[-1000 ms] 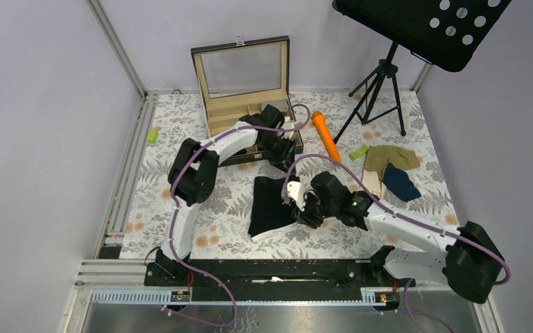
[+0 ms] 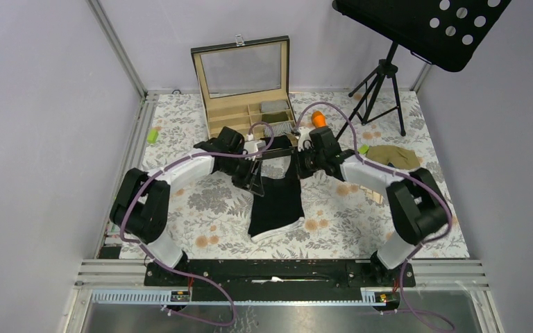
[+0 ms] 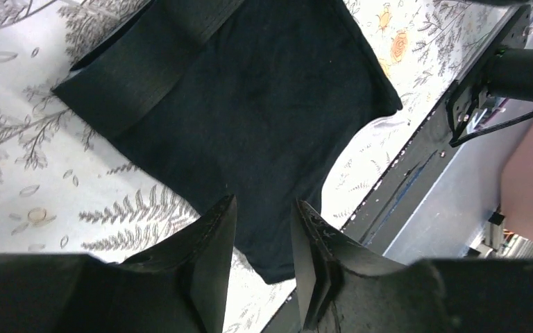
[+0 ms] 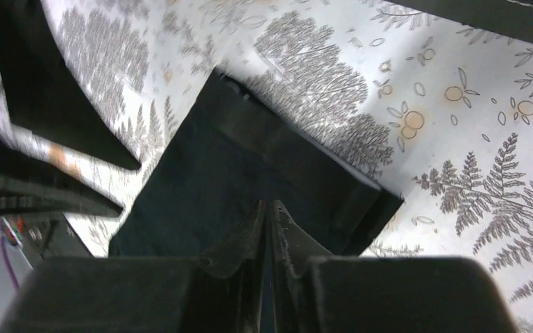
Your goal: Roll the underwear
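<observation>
The black underwear (image 2: 275, 208) lies folded flat on the patterned table, a white edge along its near side; it fills much of both wrist views, as cloth (image 3: 264, 90). My left gripper (image 2: 253, 184) hangs over its top-left corner; in the left wrist view its fingertips stand apart with black cloth showing between, and it holds nothing. My right gripper (image 2: 300, 170) is over the top-right corner; its fingertips (image 4: 279, 208) appear close together above the cloth, and contact cannot be told.
An open organizer box (image 2: 246, 111) with folded items stands behind. An orange object (image 2: 318, 118), a green block (image 2: 152, 137), folded clothes (image 2: 395, 156) and a music stand (image 2: 388, 73) surround the work area. The table left and right of the underwear is fairly clear.
My left arm has moved left and toward the front from the box to the underwear's corner. My right arm has swung up and left from the near right to the cloth's upper right corner.
</observation>
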